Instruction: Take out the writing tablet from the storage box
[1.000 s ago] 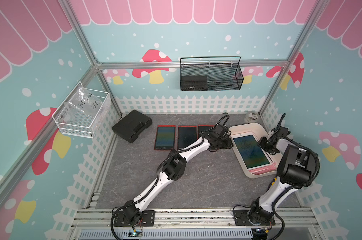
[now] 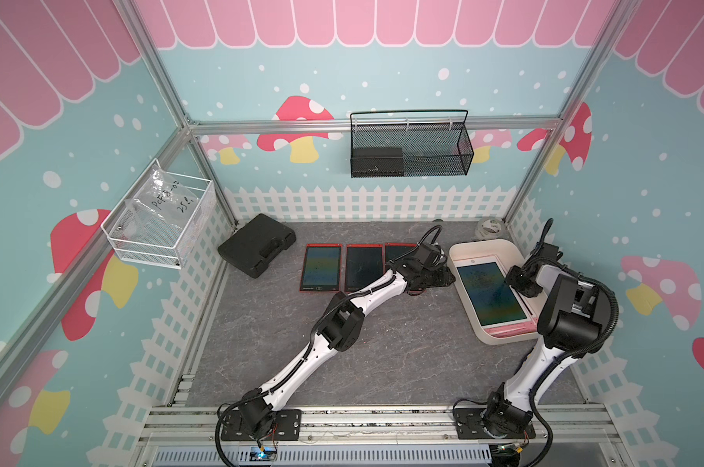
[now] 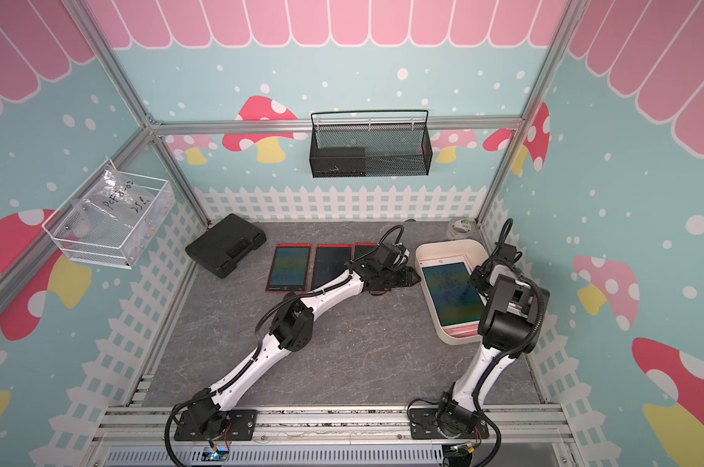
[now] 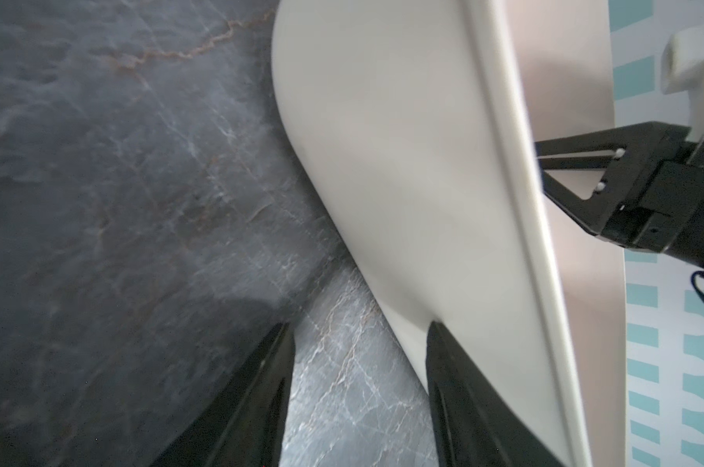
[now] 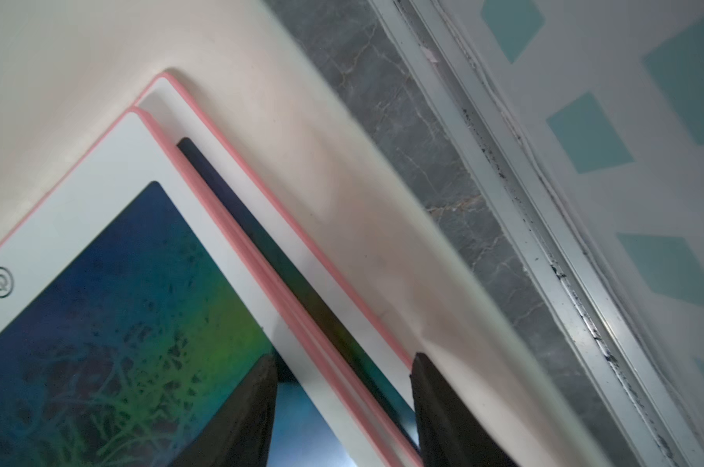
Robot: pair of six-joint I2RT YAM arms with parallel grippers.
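A cream storage box (image 2: 468, 332) at the right of the table holds pink-edged white writing tablets (image 5: 87, 311), stacked, the top one with a colourful screen. My left gripper is part open beside the box's outer left wall (image 4: 398, 179), nothing visible between its fingers. My right gripper hangs open over the right long edge of the top tablet, its fingers either side of that edge near the lower tablet's border; whether they touch is unclear.
Three red-framed tablets (image 2: 320, 264) lie left of the box, partly under the left arm. A black case (image 2: 254, 243) sits at back left, a tape roll (image 2: 489, 228) behind the box. Wire baskets (image 2: 410, 148) hang on the walls. The front middle is clear.
The box and tablets have shifted slightly right since a second ago. The right arm has moved a little; the left arm has barely moved.
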